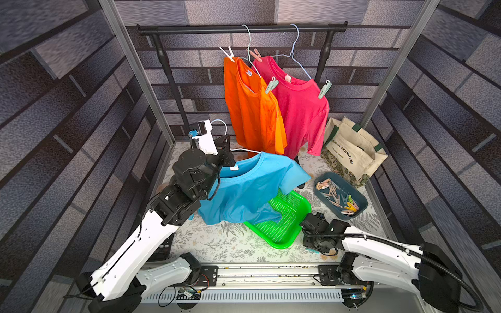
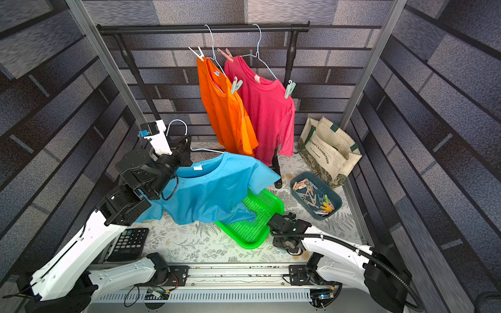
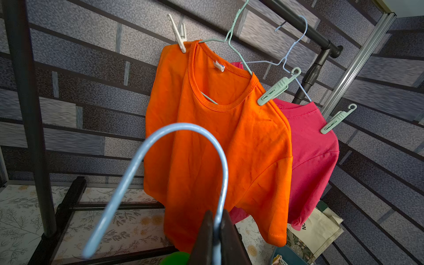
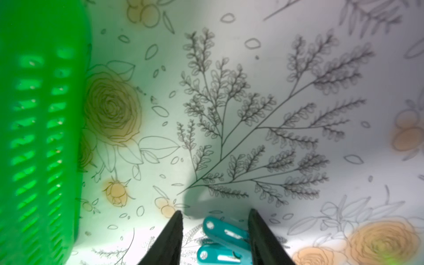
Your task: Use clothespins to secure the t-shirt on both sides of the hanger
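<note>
In the left wrist view my left gripper is shut on the wire of a light-blue hanger (image 3: 178, 126), just below its hook. From that hanger hangs the blue t-shirt (image 1: 245, 193), partly over a green basket. No clothespin is visible on the parts of its shoulders that show; the left shoulder is hidden behind my arm. My right gripper is low over the table, its fingers part open around a teal clothespin (image 4: 218, 255) lying on the tablecloth. The right finger overlaps the pin; whether it touches cannot be told.
The green basket (image 1: 283, 242) stands left of my right gripper. Behind it is a dark bin (image 1: 363, 200) of clothespins, with a canvas bag (image 1: 350, 146) farther back. Orange (image 1: 250, 114) and pink (image 1: 297, 104) t-shirts, both pinned, hang from the black rack (image 1: 208, 29).
</note>
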